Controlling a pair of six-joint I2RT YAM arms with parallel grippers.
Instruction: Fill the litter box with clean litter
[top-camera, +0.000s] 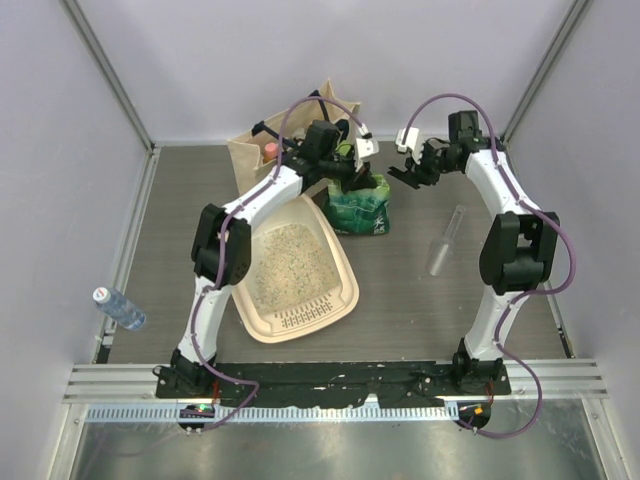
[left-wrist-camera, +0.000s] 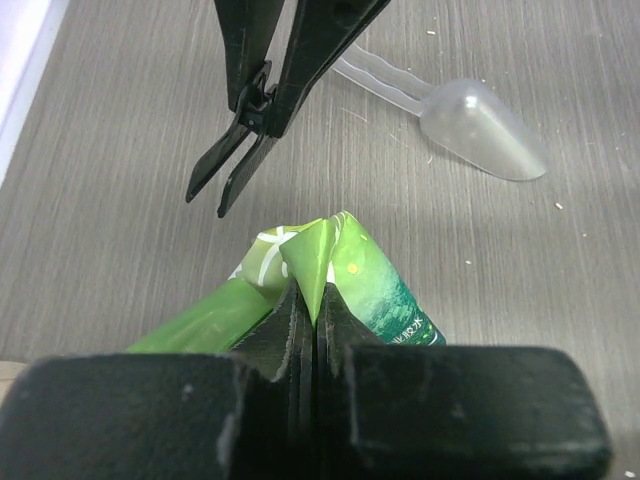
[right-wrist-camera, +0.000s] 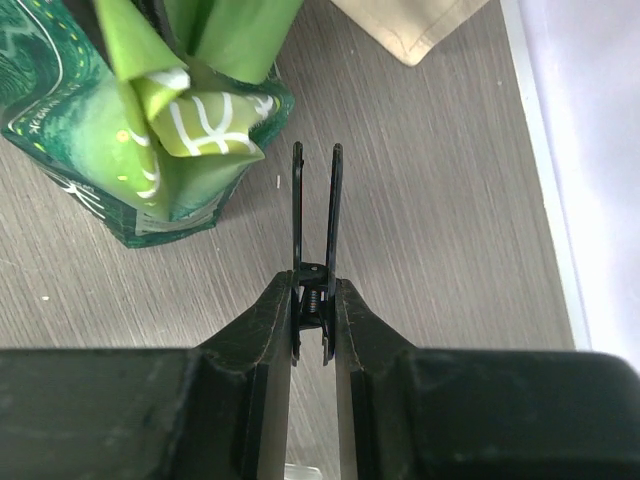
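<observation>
The green litter bag stands upright beside the litter box, which has a layer of litter on its floor. Pinched in my left gripper is a folded piece of the bag's top edge. Whether the bag's mouth is open, I cannot tell. My right gripper is apart from the bag, off to its right in the top view. It holds a black clip whose two slim prongs are parallel with a narrow empty gap between them.
A clear scoop lies on the table to the right. Behind the box stands a beige tote holding several items. A water bottle stands at the far left. Front right of the table is bare.
</observation>
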